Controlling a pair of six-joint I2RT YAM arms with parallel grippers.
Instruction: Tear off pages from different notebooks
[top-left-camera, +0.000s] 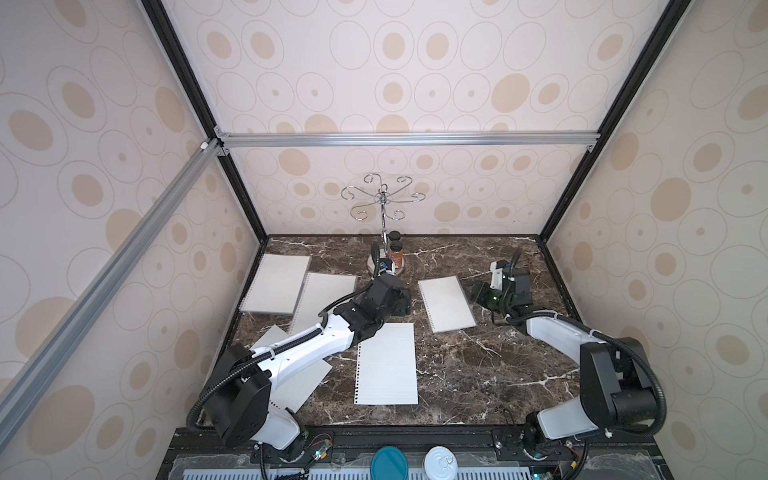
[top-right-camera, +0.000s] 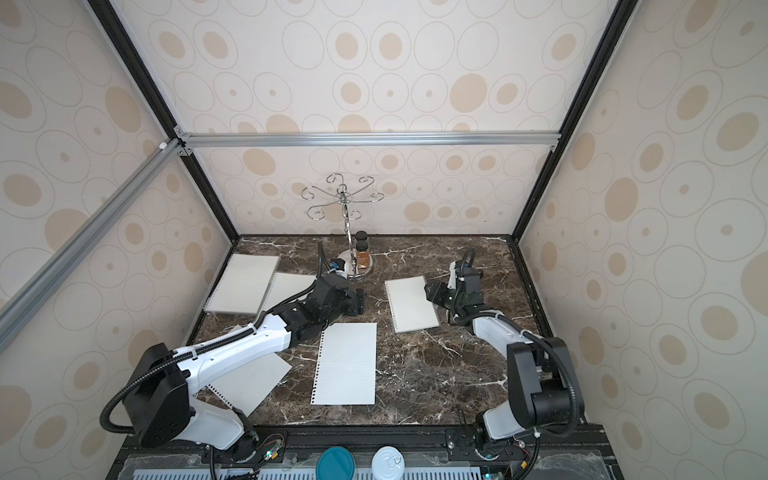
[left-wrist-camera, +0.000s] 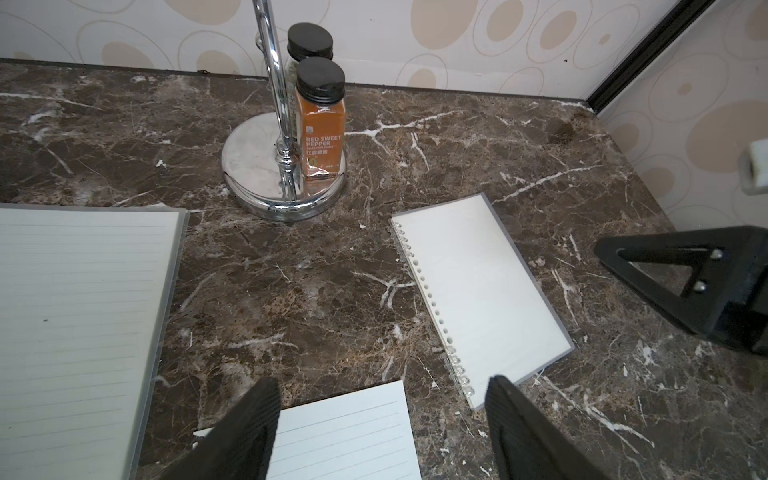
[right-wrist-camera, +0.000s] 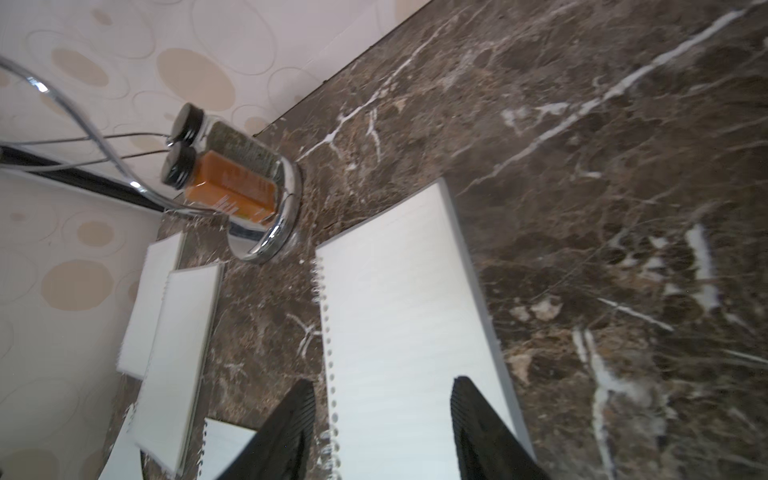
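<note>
A small spiral notebook (left-wrist-camera: 480, 288) lies right of centre. My left gripper (top-left-camera: 400, 304) hangs above the middle, its fingertips apart with nothing visible between them in the left wrist view. My right gripper (top-left-camera: 484, 294) hovers at the small notebook's right side, fingertips apart over it in the right wrist view. A lined sheet with punched edge (top-left-camera: 387, 364) lies front centre. More notebooks (top-left-camera: 273, 281) lie at the left, along with loose paper (top-right-camera: 252, 376) partly hidden by my left arm.
A chrome stand (left-wrist-camera: 284, 204) with two spice bottles (left-wrist-camera: 320, 136) stands at the back centre. The marble table (top-left-camera: 512, 368) is clear at front right and back right. Patterned walls bound three sides.
</note>
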